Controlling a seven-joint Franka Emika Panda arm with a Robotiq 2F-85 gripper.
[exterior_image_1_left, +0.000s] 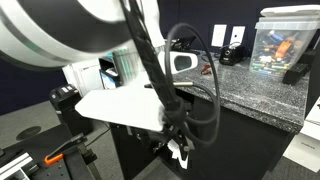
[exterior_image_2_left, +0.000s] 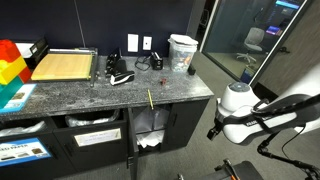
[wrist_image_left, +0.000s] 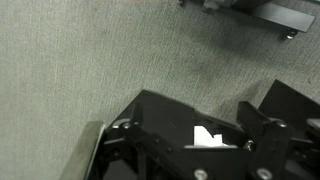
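Note:
My gripper appears at the bottom of the wrist view with its two dark fingers (wrist_image_left: 165, 118) apart. The dark cabinet shows through the gap, so it stands open and empty. A small white patch (wrist_image_left: 208, 137) lies low between the fingers; what it is cannot be made out. The arm (exterior_image_2_left: 240, 115) reaches in from the right in exterior view 2, out in front of the counter. In exterior view 1 the arm (exterior_image_1_left: 85, 35) looms close and covers much of the cabinet. White cloth-like material (exterior_image_2_left: 150, 138) sits inside the open cabinet, below a clear bin (exterior_image_2_left: 148, 118).
The cabinet door (exterior_image_2_left: 131, 135) stands swung outward. On the granite counter (exterior_image_2_left: 180, 89) are a clear tub of items (exterior_image_2_left: 182, 53), a yellow stick (exterior_image_2_left: 151, 99), a wooden board (exterior_image_2_left: 62, 65) and coloured blocks (exterior_image_2_left: 12, 65). Carpet before the cabinet is free.

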